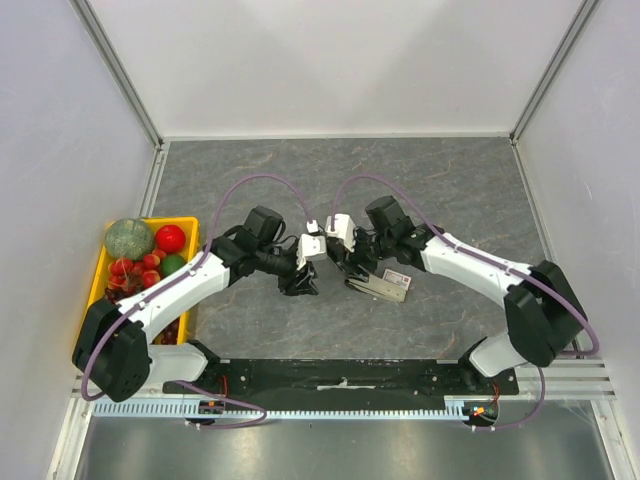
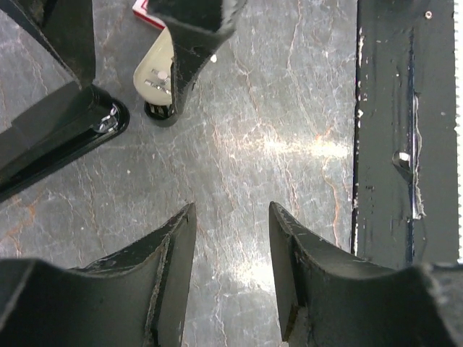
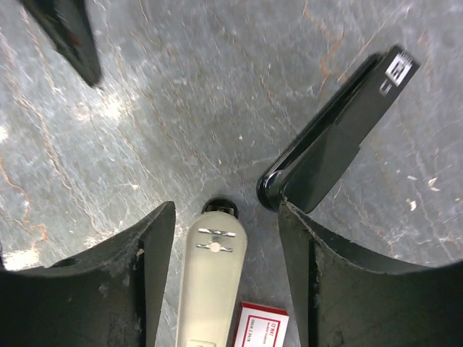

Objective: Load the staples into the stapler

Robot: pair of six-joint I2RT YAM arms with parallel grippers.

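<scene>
A cream stapler (image 1: 385, 290) lies on the grey table, its cream body (image 3: 211, 275) below my right gripper, which is open. A black stapler-like piece (image 2: 51, 130) with a barcode label lies beside it, seen in both wrist views. A red-and-white staple box (image 3: 259, 325) lies next to the cream stapler. My left gripper hangs over bare table to the left of the stapler, fingers apart with nothing between them.
A yellow basket (image 1: 185, 320) of fruit and vegetables stands at the far left. The back of the table (image 1: 270, 160) is clear. A dark front edge borders the table.
</scene>
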